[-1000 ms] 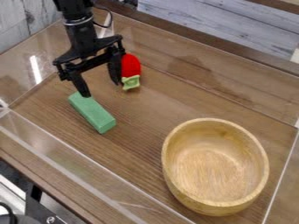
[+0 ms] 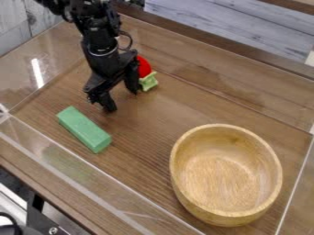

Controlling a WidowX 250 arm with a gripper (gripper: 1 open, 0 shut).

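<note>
The black gripper (image 2: 117,92) is low over the wooden table near the upper middle, its fingers spread open. It partly covers a small object with a red top and pale green part (image 2: 143,75), just behind and right of it. A green block (image 2: 84,128) lies on the table below and left of the gripper, apart from it.
A large tan bowl (image 2: 227,174) takes up the lower right of the table (image 2: 233,83). The upper right and middle of the table are otherwise clear. The table's edges show along the top and lower left.
The arm and gripper have moved down and toward the viewer, now covering more of the red and green object. The green block lies slightly farther down and left.
</note>
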